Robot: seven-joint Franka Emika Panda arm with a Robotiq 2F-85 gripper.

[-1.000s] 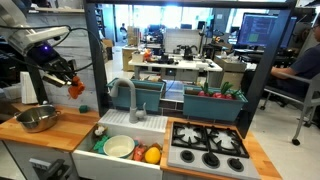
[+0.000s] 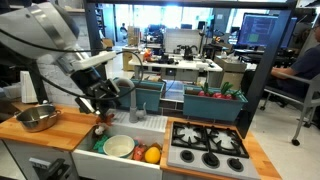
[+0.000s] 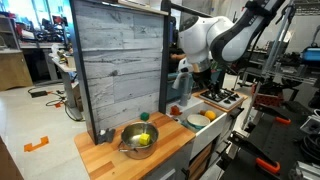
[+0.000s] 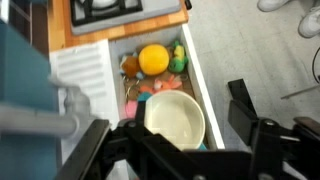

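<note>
My gripper [image 2: 102, 108] hangs low beside the left end of the open sink or drawer compartment [image 2: 88, 148]. Dark gripper parts fill the lower edge of the wrist view, but how far apart the fingers stand is unclear. A small reddish patch [image 2: 104, 118] shows just under the gripper; whether it is held cannot be told. Inside the compartment are a pale bowl [image 4: 176, 120], an orange round fruit [image 4: 154, 59], an orange piece [image 4: 167, 83] and a green one [image 4: 179, 55]. Something pink [image 4: 130, 108] lies by the bowl.
A metal pot [image 2: 38, 118] stands on the wooden counter at left, with a yellow item [image 3: 142, 139] in it. The grey faucet [image 2: 136, 98] rises behind the compartment. To the right is the stove [image 2: 208, 148]; blue bins [image 2: 211, 107] stand at the back.
The arm has swung right and down from above the pot's side toward the compartment. The reddish-orange thing that showed at the gripper before now shows only as a small patch beneath it.
</note>
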